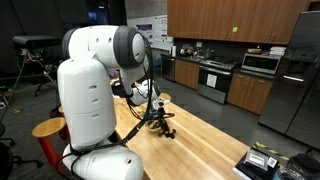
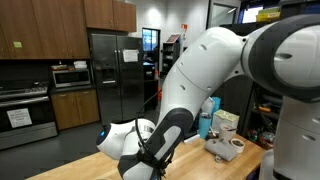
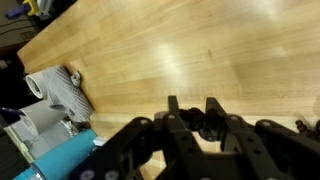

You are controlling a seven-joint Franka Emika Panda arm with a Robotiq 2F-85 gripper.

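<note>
In the wrist view my gripper is shut on a small dark brown object (image 3: 206, 126). Most of the object is hidden by the fingers, so its kind cannot be told. Bare wooden tabletop (image 3: 190, 55) shows beyond the fingertips. Exterior view 1 has the gripper (image 1: 160, 124) low over the left part of the table, close to some small dark items (image 1: 171, 134). What lies between the fingers is too small to make out there.
More small dark pieces (image 3: 308, 128) lie at the wrist view's right edge. On its left are a grey textured item (image 3: 66, 96) and a blue object (image 3: 62, 155). In exterior view 1, a black device (image 1: 258, 162) sits at the lower right; the table's middle is clear.
</note>
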